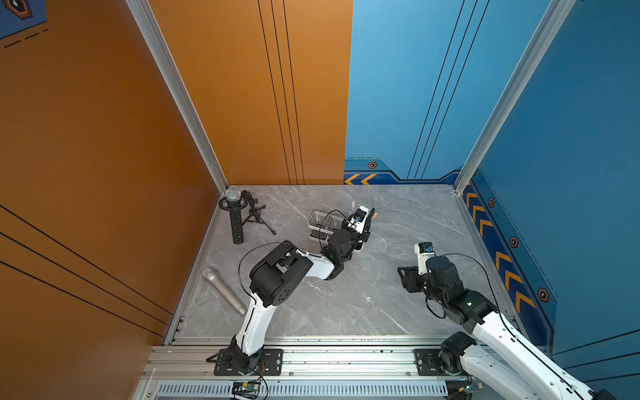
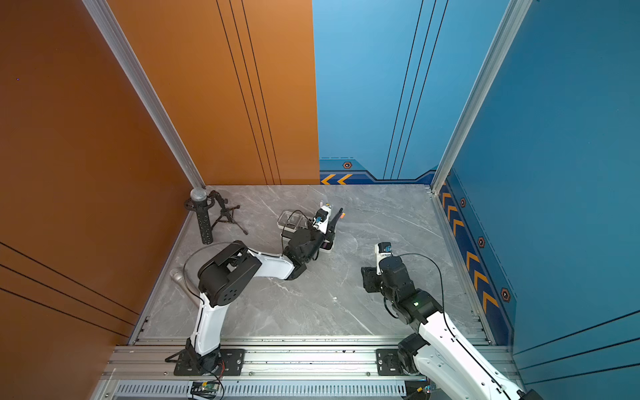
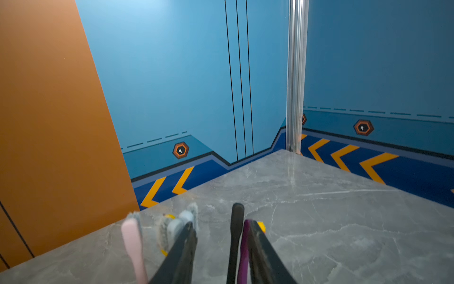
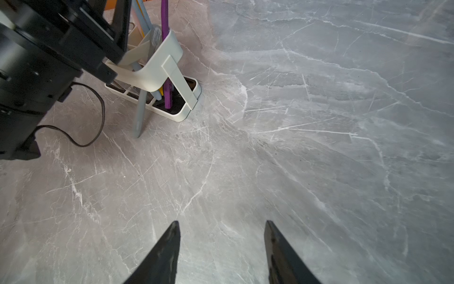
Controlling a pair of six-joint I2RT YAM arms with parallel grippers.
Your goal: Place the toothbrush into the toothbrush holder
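Note:
The white toothbrush holder (image 4: 156,71) holds several brushes. In the left wrist view a pink toothbrush (image 3: 133,243), pale blue heads (image 3: 182,220), a black handle (image 3: 236,227) and a purple brush (image 3: 243,255) stand close ahead. My left gripper is open among these brushes, its fingertips near the black and purple ones; whether it touches them is unclear. In the right wrist view the left gripper's body partly hides the holder, and a grey handle (image 4: 141,116) reaches below the upper rack. My right gripper stands open over bare table, apart from the holder.
A black microphone (image 1: 236,223) with a tripod stand (image 1: 256,216) is at the back left. A metal cylinder (image 1: 223,290) lies at the front left. The table right of the holder is clear.

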